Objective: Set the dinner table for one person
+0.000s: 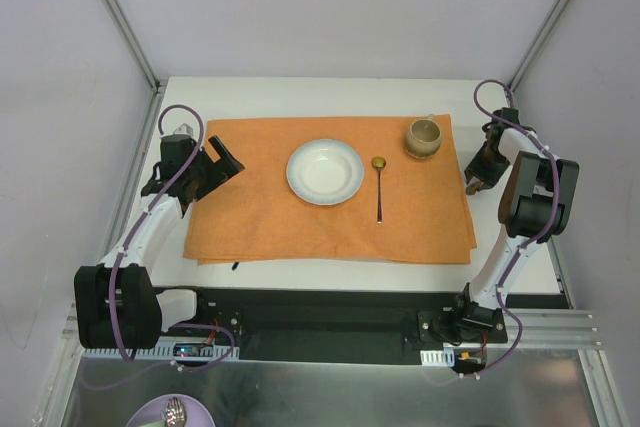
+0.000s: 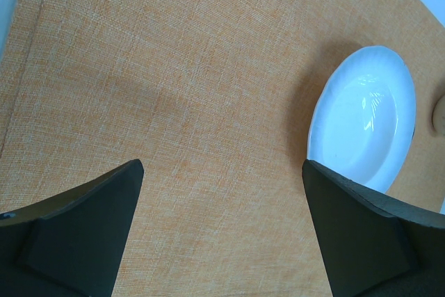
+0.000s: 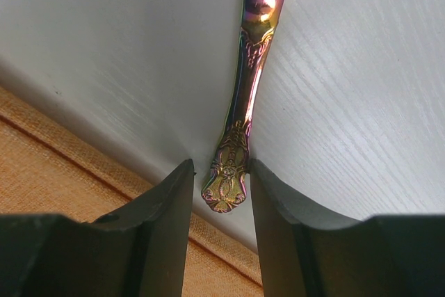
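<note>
A white plate (image 1: pixel 325 172) sits on the orange mat (image 1: pixel 300 237), with a gold spoon (image 1: pixel 379 182) to its right and a beige mug (image 1: pixel 423 139) at the upper right. On the white table just off the mat's right edge, a shiny iridescent utensil (image 3: pixel 240 102) lies with its ornate handle end between the fingertips of my open right gripper; its other end runs out of the right wrist view. My left gripper is open over the mat's left part, left of the plate, nothing between its fingers.
A purple bowl (image 1: pixel 150 415) with utensils sits beyond the table's front edge at lower left. The white table (image 1: pixel 310 97) shows bare around the mat except for the utensil off its right edge. The mat's left part and front are clear.
</note>
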